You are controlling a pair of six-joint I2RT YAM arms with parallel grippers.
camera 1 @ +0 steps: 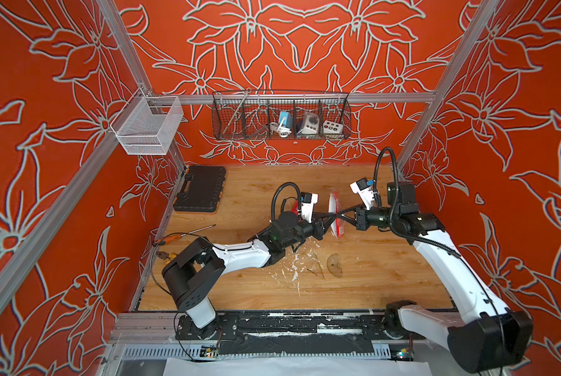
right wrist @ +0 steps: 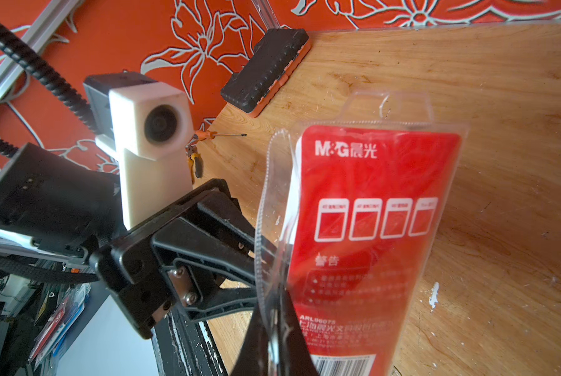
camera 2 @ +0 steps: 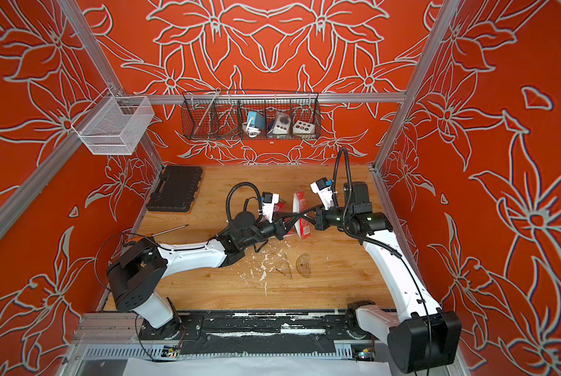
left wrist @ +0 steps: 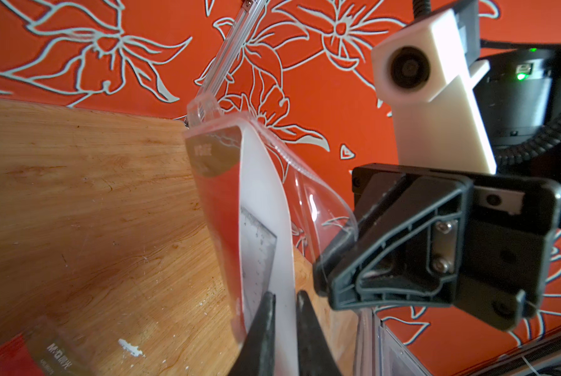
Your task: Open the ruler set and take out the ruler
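The ruler set's clear pouch with its red-and-white card stands on edge between the two arms, its mouth spread apart. Inside it, against the white face of the card, a greyish see-through ruler shows in the left wrist view. My left gripper has its fingers slightly parted, with the white card and perhaps the ruler's lower end between them; contact is unclear. The right gripper is shut on the pouch's front film, pulling it away from the card. A protractor and a set square lie on the table.
A red M&G piece lies on the table beside the pouch. White flakes litter the front middle. A black case stands back left, near a screwdriver. The right side of the tabletop is clear.
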